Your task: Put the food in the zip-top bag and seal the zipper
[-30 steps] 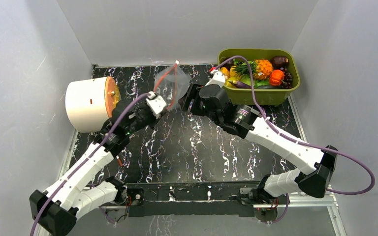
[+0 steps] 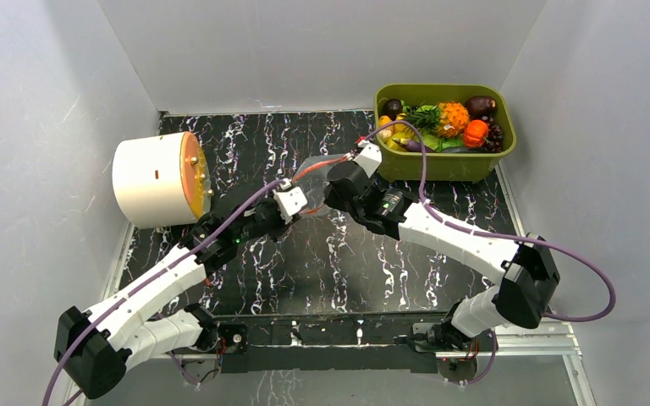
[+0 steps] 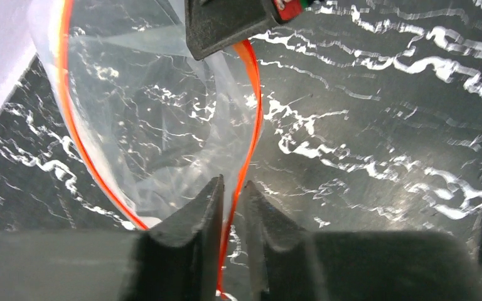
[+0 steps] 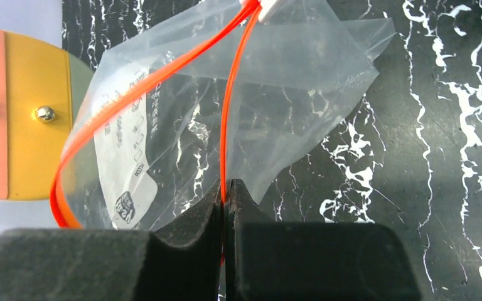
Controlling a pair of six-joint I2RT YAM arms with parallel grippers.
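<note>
A clear zip bag [image 2: 320, 169] with orange zipper strips hangs between both grippers above the table. In the left wrist view my left gripper has its fingers at one strip [image 3: 251, 125], slightly apart; whether they grip is unclear. My right gripper is shut on a zipper strip [image 4: 226, 119], with the bag's body spread beyond it and the other strip bowed aside. The food sits in a green bin [image 2: 445, 169] at the back right.
A cream cylinder [image 2: 148, 179] with an orange end lies at the left. The front middle of the marble table [image 2: 338, 279] is clear. Grey walls enclose the sides and back.
Both grippers have come closer together. The bag has swung right and tilted, and my right gripper has moved onto its zipper strip. The left arm has shifted right.
</note>
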